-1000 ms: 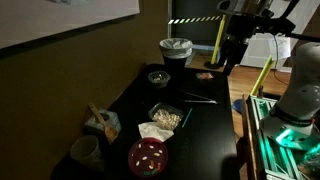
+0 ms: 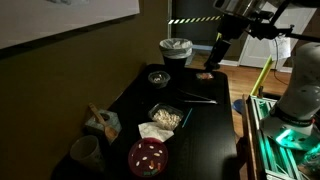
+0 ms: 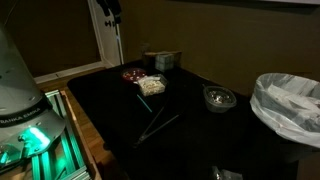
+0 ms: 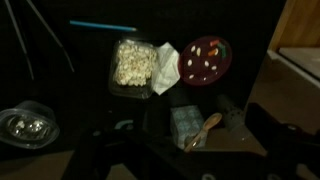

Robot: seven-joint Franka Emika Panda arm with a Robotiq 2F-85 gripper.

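My gripper [image 2: 213, 64] hangs high over the right side of the dark table in exterior view 1, apart from everything on it. At the bottom of the wrist view its dark fingers [image 4: 268, 130] stand wide apart and open, with nothing held. Below lie a clear tray of pale pieces [image 4: 134, 66], a crumpled white napkin [image 4: 166, 68] beside it, and a dark red plate [image 4: 205, 60] bearing several small coloured pieces. A thin blue stick [image 4: 102, 25] lies near the tray. Tongs or a pair of thin rods [image 3: 156, 128] rest further along.
A clear bowl [image 3: 219, 98] stands near a lined bin [image 3: 287, 108]. By the wall are a box [image 2: 103, 123] with a wooden spoon and a round container [image 2: 87, 151]. Bare table [image 2: 205, 135] shows to the right of the plate.
In exterior view 1 my gripper has swung leftward and slightly up, now tilted more. The objects on the table have stayed where they were.
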